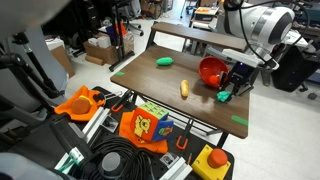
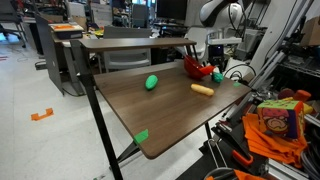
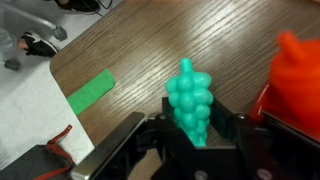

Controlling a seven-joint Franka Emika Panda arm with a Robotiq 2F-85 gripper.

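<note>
My gripper is shut on a bumpy teal-green object (image 3: 190,92), which stands out between its fingers in the wrist view. In exterior view 1 this teal object (image 1: 224,96) is low over the table's right part, or touching it; I cannot tell which. Right beside the gripper is the red bowl (image 1: 211,68), which looks tipped up on its side. At the right of the wrist view, red surfaces (image 3: 297,85) stand close to the fingers.
A yellow elongated object (image 1: 184,88) and a green object (image 1: 164,61) lie on the wooden table (image 1: 150,80). Green tape (image 3: 92,92) marks the table near its edge. Orange cloths lie off the table's front side. The table's middle is mostly clear.
</note>
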